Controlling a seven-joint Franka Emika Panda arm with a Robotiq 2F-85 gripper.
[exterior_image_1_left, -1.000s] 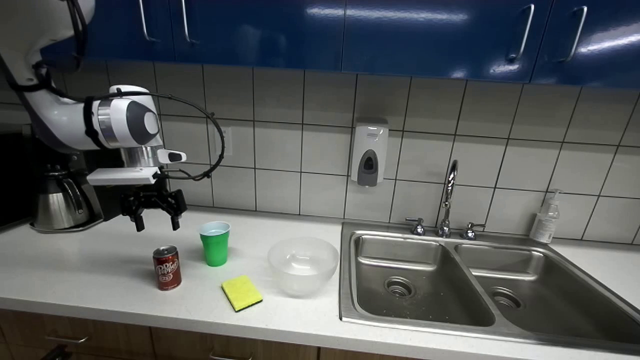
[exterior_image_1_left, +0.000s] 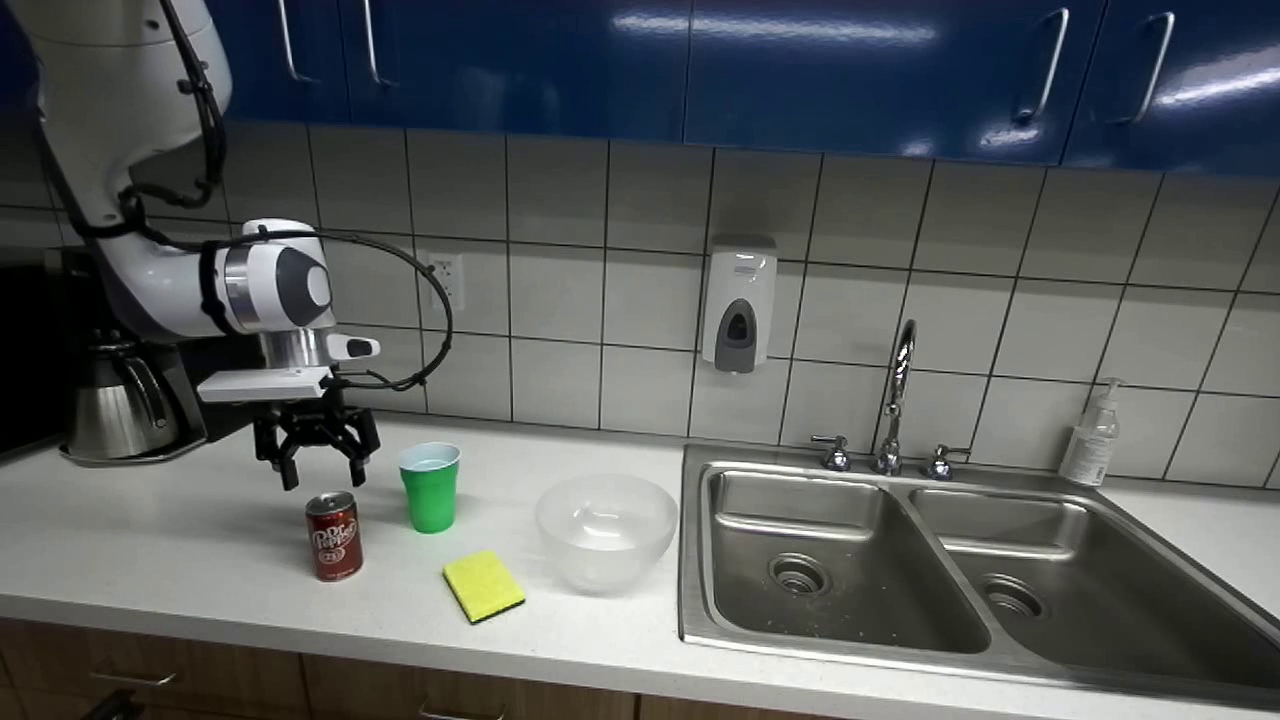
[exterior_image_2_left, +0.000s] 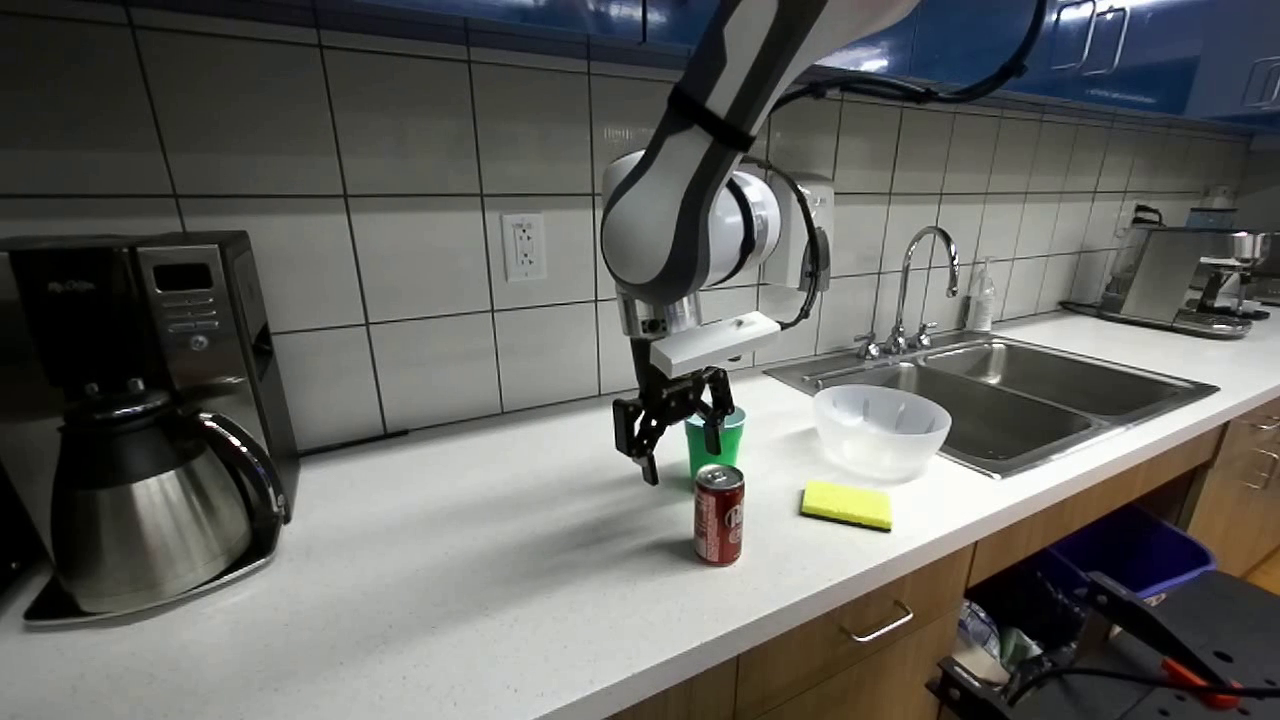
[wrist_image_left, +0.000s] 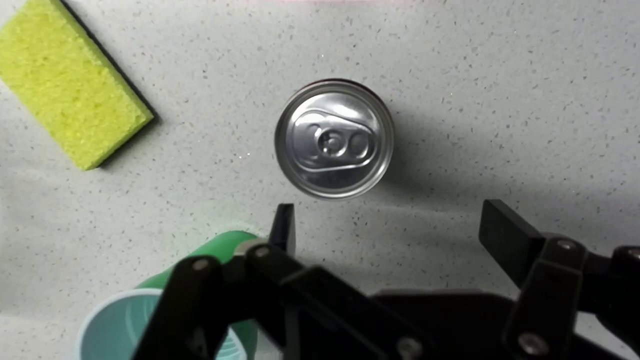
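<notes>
On the white counter stands an upright red Dr Pepper can (exterior_image_1_left: 333, 540); the wrist view looks down on its silver lid (wrist_image_left: 334, 139). My gripper (exterior_image_1_left: 324, 478) hangs above the counter behind the can, open and holding nothing. In the wrist view the can lies just beyond the gap between the fingertips, toward the left one. A green cup (exterior_image_1_left: 431, 494) stands upright beside the can, partly covered by my left finger in the wrist view. The yellow sponge (exterior_image_1_left: 485, 584) lies flat in front of the cup, near a clear frosted bowl (exterior_image_1_left: 606, 540).
A double steel sink (exterior_image_1_left: 768, 480) is set into the counter to the right of the bowl. At the far left sits a coffee maker with a steel carafe (exterior_image_2_left: 156, 504). Between carafe and can the counter (exterior_image_2_left: 456, 564) is bare.
My gripper has come down and moved slightly right, closer to the can's height. The can, cup, sponge and bowl have stayed in place.
</notes>
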